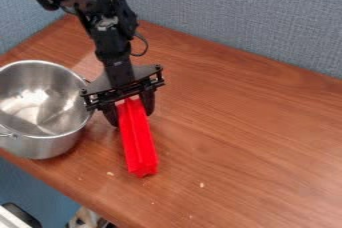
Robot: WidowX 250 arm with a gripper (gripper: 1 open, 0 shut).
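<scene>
My black gripper (127, 100) is shut on the upper end of a long red object (138, 141), which stretches from the fingers toward the front of the table and appears to rest on or just above the wood. A steel pot (40, 130) stands just to the left of the gripper, near the table's left edge, with nothing visible inside.
The wooden table (247, 142) is clear to the right and behind. A grey-blue wall (234, 17) runs along the back. Beyond the table's left front edge, part of a white and black item (16, 215) shows below.
</scene>
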